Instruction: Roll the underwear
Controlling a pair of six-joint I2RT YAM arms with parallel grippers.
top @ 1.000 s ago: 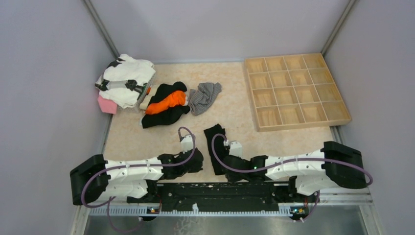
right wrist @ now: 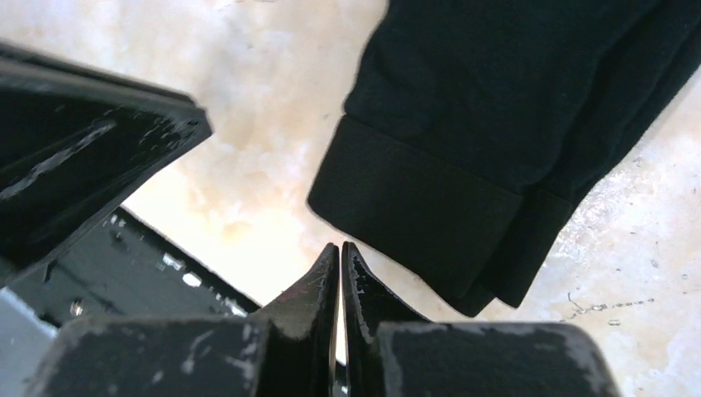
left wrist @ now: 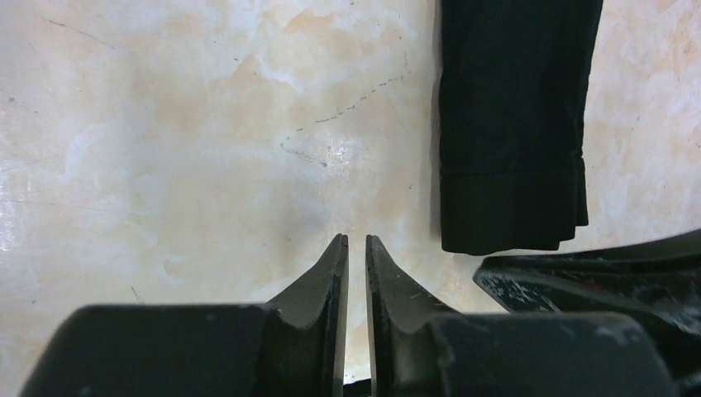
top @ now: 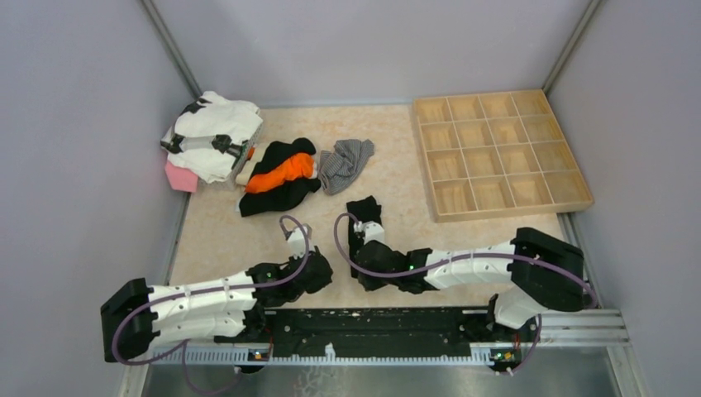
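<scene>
The black underwear (top: 363, 210) lies folded into a long strip on the table, partly under my right arm in the top view. Its banded end (left wrist: 508, 207) faces me, right of my left gripper in the left wrist view; that gripper's fingertips are slightly apart with nothing between them. My right gripper is shut, nothing showing between its fingers, just short of the banded end (right wrist: 413, 215) in the right wrist view.
Black and orange garments (top: 281, 174), a grey striped cloth (top: 345, 165) and a basket of white cloths (top: 211, 136) are at the back left. An empty wooden compartment tray (top: 504, 153) stands at the back right. Table left of the strip is clear.
My right gripper has moved left and up in the top view, and the underwear strip now reaches further back and stands straighter. My left gripper has moved left and slightly back.
</scene>
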